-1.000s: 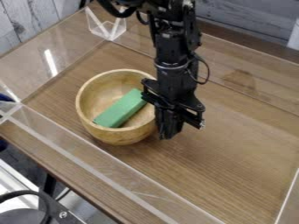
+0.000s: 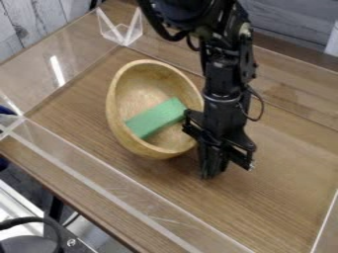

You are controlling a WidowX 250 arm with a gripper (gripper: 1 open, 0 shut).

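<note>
A wooden bowl (image 2: 136,77) on the left of the table leans at a tilt, holding a green rectangular block (image 2: 154,119). My black gripper (image 2: 211,158) is low at the bowl's right side, its lower parts touching or overlapping the bowl's rim. Its fingertips are dark and crowded, so I cannot tell whether they are open or closed, or whether they grip the rim.
The wooden tabletop (image 2: 268,198) is clear to the right and front. A clear plastic piece (image 2: 119,28) stands at the back left. Black cables or hardware (image 2: 34,240) sit at the lower left.
The gripper has moved right and slightly down. The bowl has shifted right and tipped more steeply, its left side raised, with the green block still inside.
</note>
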